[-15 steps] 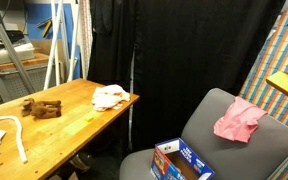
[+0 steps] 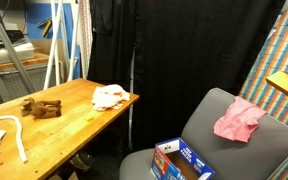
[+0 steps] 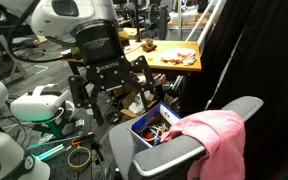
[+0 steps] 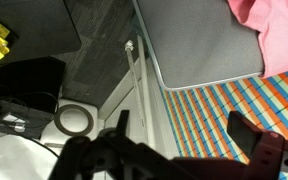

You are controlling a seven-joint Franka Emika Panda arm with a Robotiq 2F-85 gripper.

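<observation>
In the wrist view my gripper is open, its two dark fingers wide apart at the lower edge with nothing between them. Beyond it are the edge of a grey chair (image 4: pixel 199 45), striped fabric and the floor. A pink cloth (image 4: pixel 280 32) lies at the upper right of that view, off to the side of the fingers. Exterior view 1 shows the pink cloth (image 2: pixel 240 118) draped over the grey chair back (image 2: pixel 206 115). A blue box (image 2: pixel 184 160) with an open top sits on the seat; exterior view 2 shows several items inside the box (image 3: pixel 156 122).
A wooden table (image 2: pixel 69 118) carries a brown plush toy (image 2: pixel 42 108), a pale pink cloth (image 2: pixel 110 96) and a white curved piece (image 2: pixel 19 135). Black curtains (image 2: pixel 184 60) hang behind. My arm (image 3: pixel 79 35) fills the left of exterior view 2.
</observation>
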